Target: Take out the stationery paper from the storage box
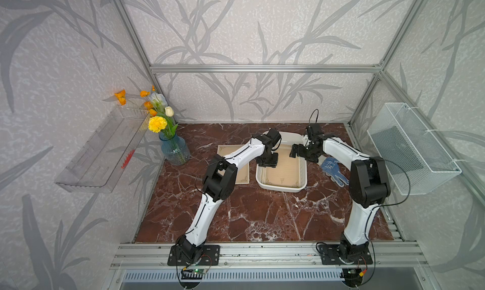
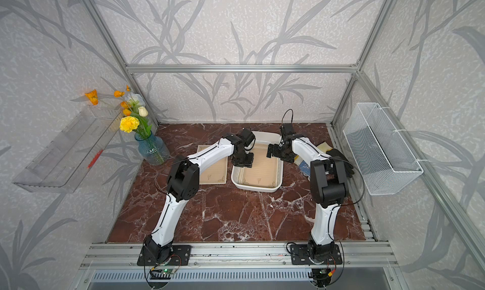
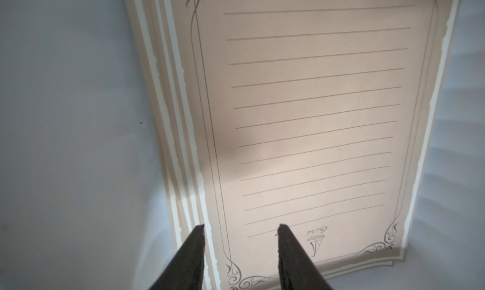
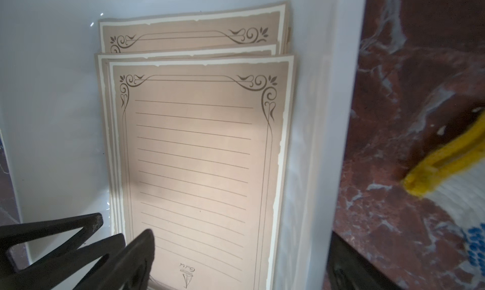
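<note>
The white storage box (image 1: 281, 188) stands mid-table with a stack of lined beige stationery paper (image 3: 313, 113) lying in it. Several sheets overlap unevenly, their edges fanned at the left side. My left gripper is over the left part of the stack, its two fingers apart and nothing between them. At the box's right wall hovers my right gripper (image 1: 298, 151); in the right wrist view its fingers (image 4: 139, 257) are spread wide, one on each side of that wall. Another paper sheet (image 1: 242, 176) lies on the table left of the box, partly covered by the left arm.
Right of the box lies a blue and white glove (image 1: 333, 171). A blue glass vase (image 1: 175, 151) with flowers stands at the back left. A clear bin (image 1: 96, 148) and a white mesh basket (image 1: 414, 148) hang at the sides. The table's front is clear.
</note>
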